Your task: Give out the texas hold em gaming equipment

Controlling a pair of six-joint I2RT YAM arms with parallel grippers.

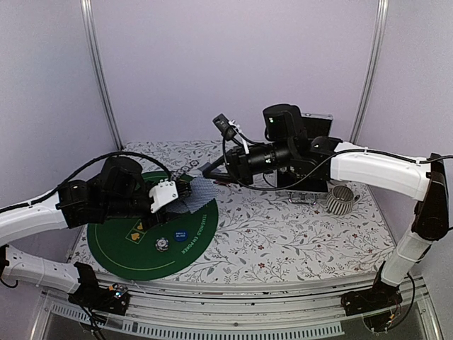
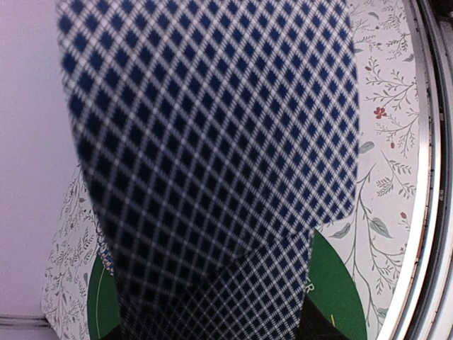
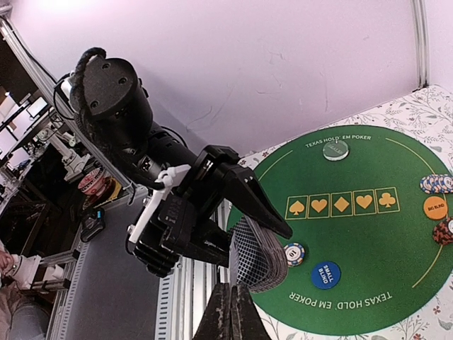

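Observation:
My left gripper is closed around a deck of patterned cards point(image 3: 265, 262) above the green poker mat point(image 1: 127, 255). In the left wrist view, the deck point(image 2: 248, 301) shows low down, and a large blue-and-white card back point(image 2: 212, 127) rises in front of it, covering most of the view. My right gripper is shut, with a thin card edge point(image 3: 233, 263) seen edge-on at its tips. From above, a card back point(image 1: 204, 193) spreads between the two grippers, beside the right fingertips. Whether it is clear of the deck cannot be told.
On the mat lie a blue small blind disc point(image 3: 325, 275), a white-and-blue chip point(image 3: 294, 253), an orange big blind disc point(image 3: 435, 207), chip stacks point(image 3: 437, 183) and a clear dealer disc point(image 3: 335, 149). An open black case point(image 1: 316, 126) and a striped cup point(image 1: 340, 200) stand at the right.

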